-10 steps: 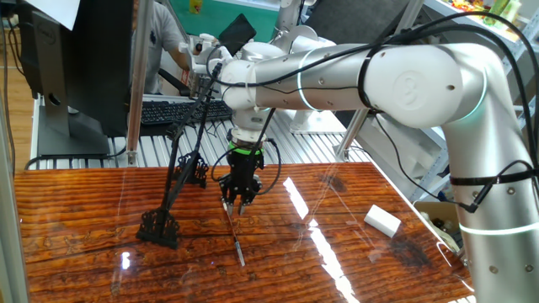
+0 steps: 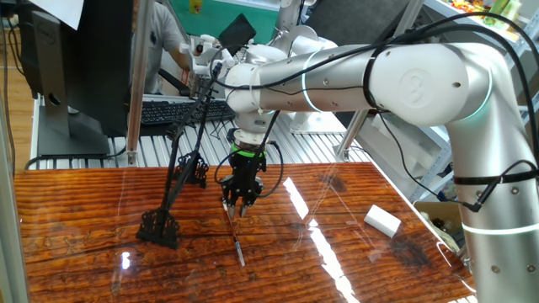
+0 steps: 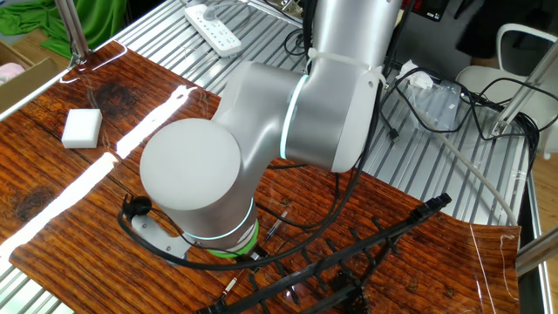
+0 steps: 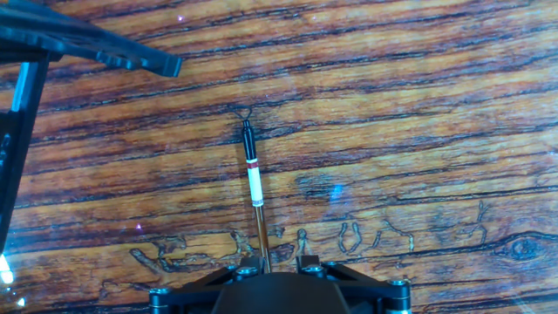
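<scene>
A thin brush-like stick (image 4: 255,181) lies on the wooden table, with a black end, a white band and a brown shaft; its lower part runs out of sight beneath my gripper in the wrist view. Exterior view 1 has my gripper (image 2: 237,212) pointing down over the stick (image 2: 239,250), near its far half. The fingertips stand apart, and nothing appears gripped between them. From exterior view 2 the arm hides the gripper's tips, while parts of the stick (image 3: 276,227) show beside it.
A black rack-like frame (image 2: 158,225) stands left of the gripper, close by; its bars (image 4: 87,44) enter the wrist view at upper left. A white block (image 2: 383,220) lies far to the right. Table between block and gripper is clear.
Over the last second my gripper has shifted slightly to the right in exterior view 1. The stick, rack and block have not moved.
</scene>
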